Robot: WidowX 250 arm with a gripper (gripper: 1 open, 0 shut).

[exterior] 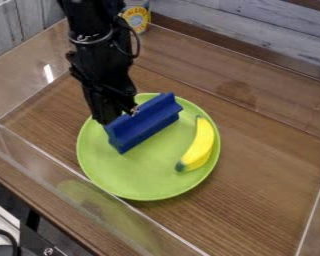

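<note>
My black gripper (109, 106) hangs down from the top of the view, its tip low at the left end of a blue block (145, 121). Whether it touches the block, and how its fingers stand, is hard to tell. The block lies diagonally on a green plate (144, 176), with a yellow banana (198, 144) to its right.
A can with a yellow label (132, 16) stands at the back, behind the arm. The wooden table (259, 150) is clear to the right of the plate. A clear edge runs along the left, with a dark gap and cable at the lower left.
</note>
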